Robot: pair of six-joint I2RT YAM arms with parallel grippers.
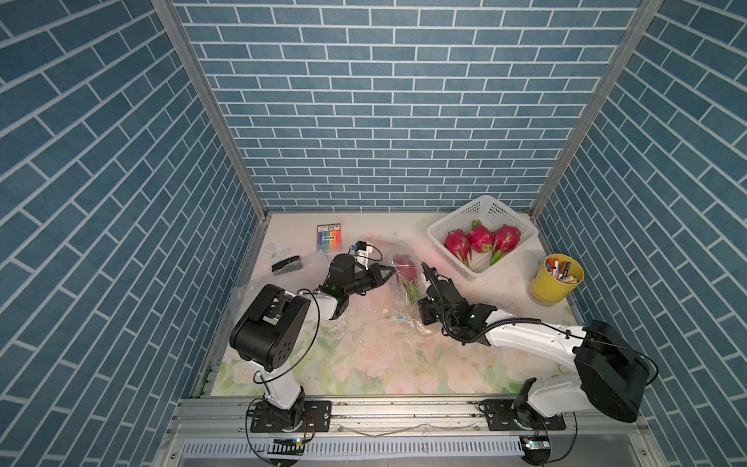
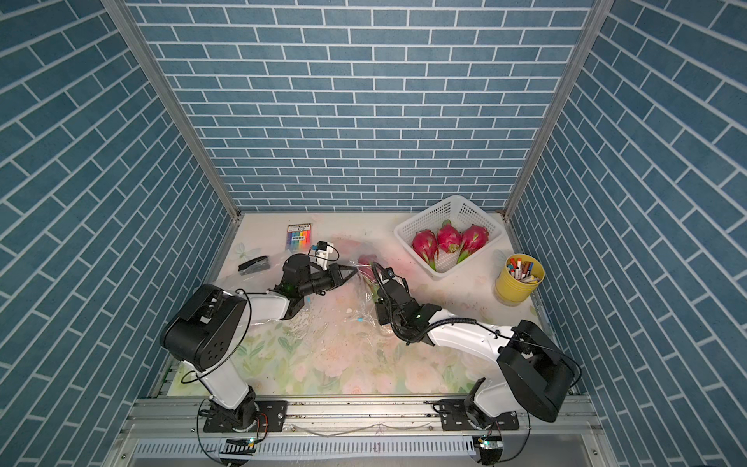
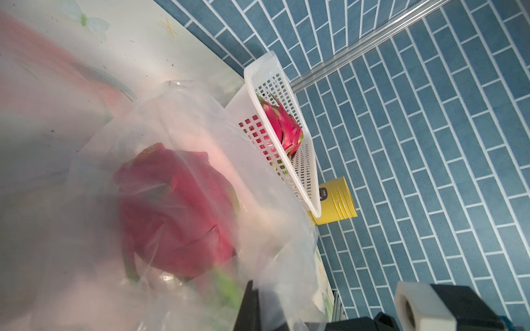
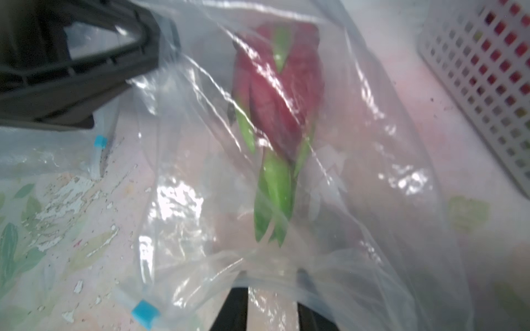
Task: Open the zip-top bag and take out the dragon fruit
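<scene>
The dragon fruit [image 4: 278, 93] lies inside the clear zip top bag [image 4: 381, 220], its green tips towards the bag's near edge. In the left wrist view the fruit [image 3: 176, 209] shows blurred through the film. My left gripper [image 1: 393, 270] is shut at the bag's left side, the film running up to its fingertips. My right gripper is at the bag's near edge, beside the blue zip slider [image 4: 145, 313]. Its fingers [image 4: 234, 309] stand a little apart, tips dimmed by film lying over them. Whether film is pinched there is unclear.
A white basket [image 1: 459, 268] holding 3 dragon fruits stands back right, with a yellow marker pot [image 1: 551, 289] beside it. Another clear bag lies under the left arm. A stapler [image 1: 286, 264] and a colourful pack [image 1: 329, 236] lie back left. The front table is clear.
</scene>
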